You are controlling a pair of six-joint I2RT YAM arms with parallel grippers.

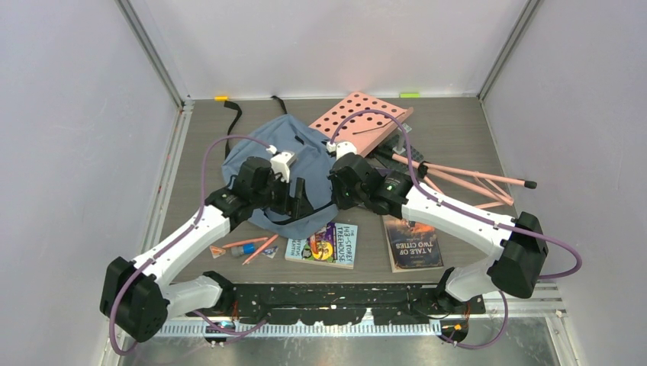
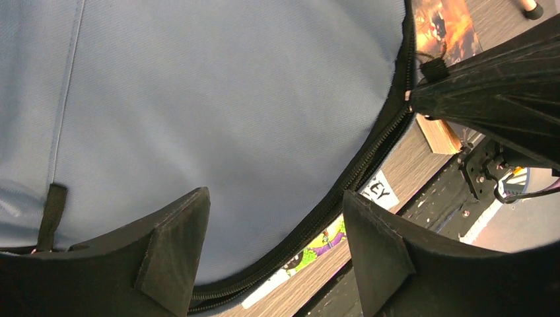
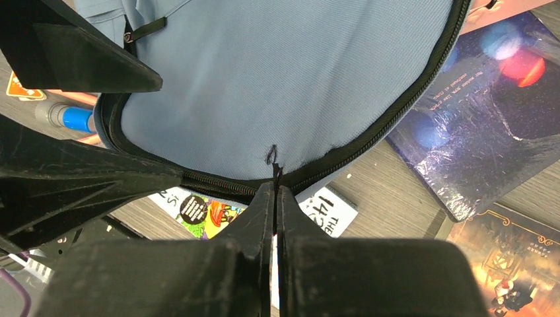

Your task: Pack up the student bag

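A grey-blue bag [image 1: 297, 152] [image 2: 211, 105] [image 3: 277, 79] lies flat with its zipper along the front edge. My left gripper [image 1: 294, 194] is open just over that zipper. My right gripper [image 1: 336, 194] is shut on the zipper edge of the bag, a dark cord tip showing above its fingertips. A Treehouse book [image 1: 320, 252] lies in front of the bag, a Tale of Two Cities book [image 1: 412, 248] to the right, and a purple book [image 3: 475, 112] beside the bag.
A pink perforated board [image 1: 358, 114] is at the back; pink legs [image 1: 473, 175] lie at the right. Pencils [image 1: 259, 252] and a blue cylinder [image 1: 244, 249] lie front left. Walls bound the table at back and sides.
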